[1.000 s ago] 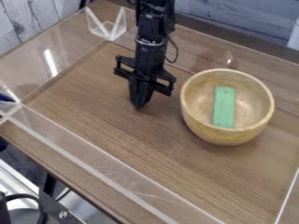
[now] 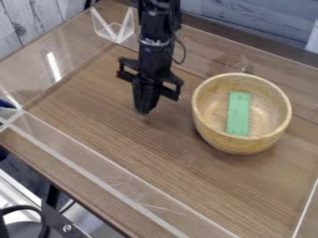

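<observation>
The black robot arm hangs over the middle of the wooden table (image 2: pixel 125 167), its gripper (image 2: pixel 148 104) pointing down and shut, with nothing visible between its fingers. To its right is a round wooden bowl (image 2: pixel 210 133) with a flat green rectangular object (image 2: pixel 239 112) lying in it. The gripper is left of the bowl, apart from it.
A clear plastic object (image 2: pixel 114 23) stands at the back left, behind the arm. Black cables (image 2: pixel 28 216) lie at the near left corner. The front and left of the table are mostly bare wood.
The arm and gripper have shifted slightly, appearing a little higher than before. The bowl and green object have not moved.
</observation>
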